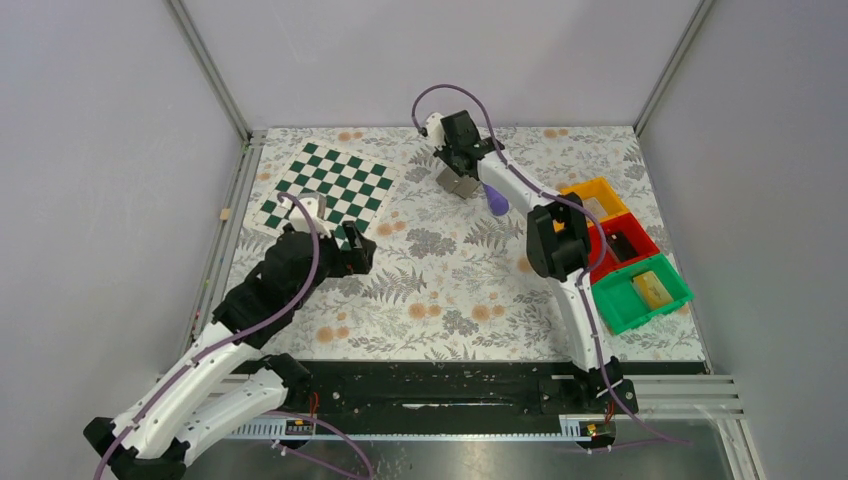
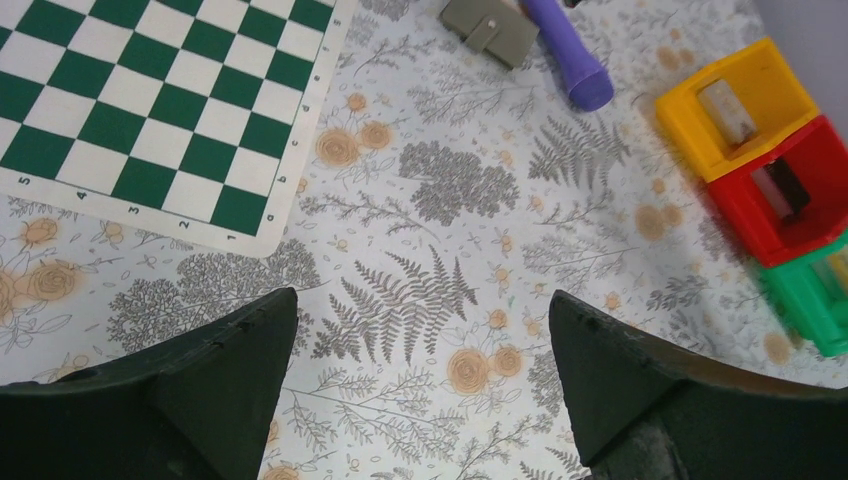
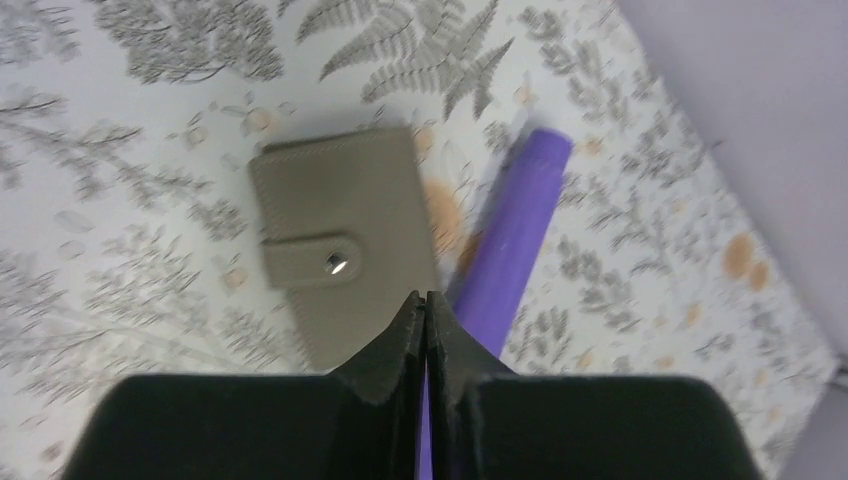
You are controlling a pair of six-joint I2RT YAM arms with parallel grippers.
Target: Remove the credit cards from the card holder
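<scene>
The grey card holder (image 1: pixel 455 183), with its snapped strap, lies on the patterned cloth beside a purple cylinder (image 1: pixel 497 200); in the right wrist view the holder (image 3: pixel 345 200) is closed and blurred. My right gripper is above it, fingertips together; I cannot make out anything between them. My left gripper is open over the cloth near the chessboard, well away from the holder (image 2: pixel 488 25), with nothing between its fingers.
A green-and-white chessboard mat (image 1: pixel 325 185) lies at the back left. Yellow (image 1: pixel 607 194), red (image 1: pixel 648 238) and green (image 1: pixel 620 308) bins stand on the right. The middle front of the table is clear.
</scene>
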